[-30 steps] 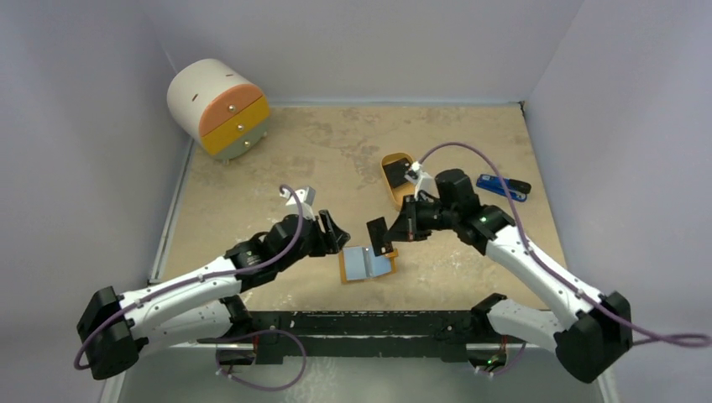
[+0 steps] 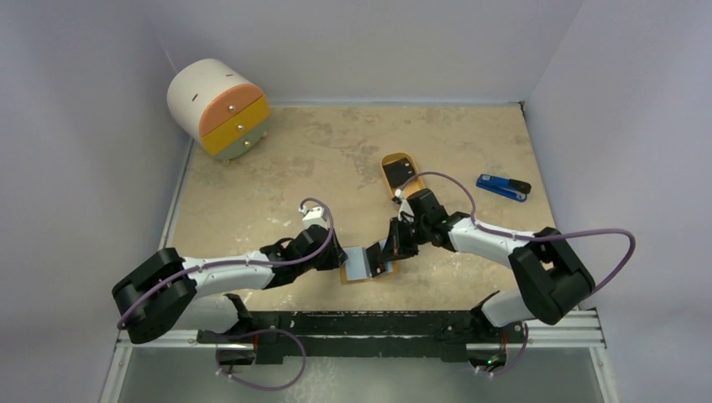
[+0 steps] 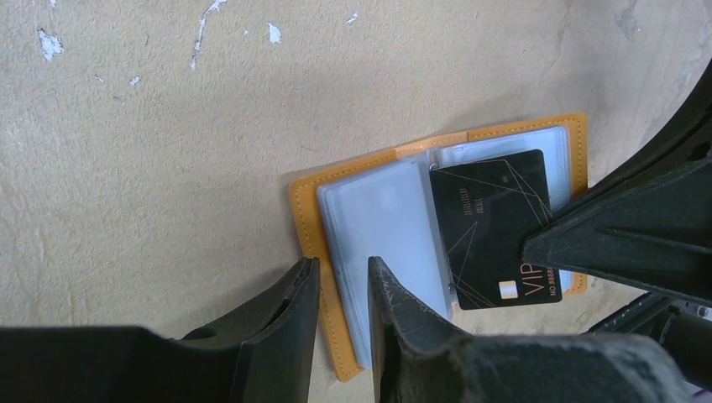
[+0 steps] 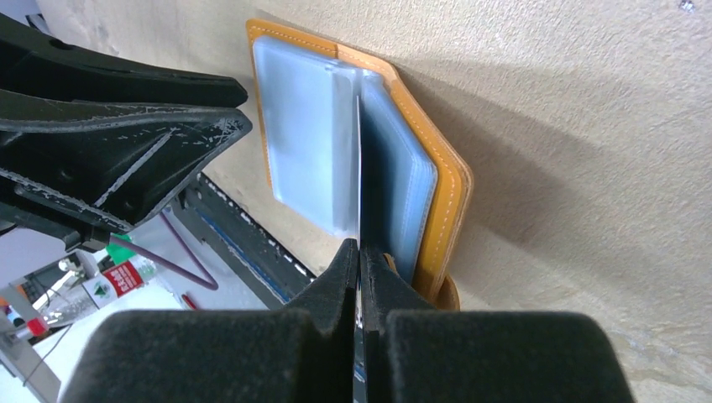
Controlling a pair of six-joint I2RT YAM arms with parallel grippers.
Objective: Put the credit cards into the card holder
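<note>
The card holder (image 3: pixel 382 222) lies open on the table, tan cover under clear blue-white sleeves. A black VIP card (image 3: pixel 487 227) is over its right-hand sleeves in the left wrist view. My right gripper is shut on this card, which shows edge-on as a thin line along the middle of the holder. Whether its far edge is inside a sleeve I cannot tell. My left gripper is at the holder's left edge, its fingers a little apart with cover and sleeve visible in the gap; whether they pinch the edge is unclear.
An orange tray (image 2: pixel 387 158) with dark cards (image 2: pixel 399 171) stands farther back. A blue stapler (image 2: pixel 502 186) lies at the right, and a small drawer cabinet (image 2: pixel 222 109) stands back left. Table between tray and cabinet is free.
The right gripper has come down and left with the black card, bringing it onto the holder. The left gripper has moved in to the holder's left edge, and its fingers have drawn closer together.
</note>
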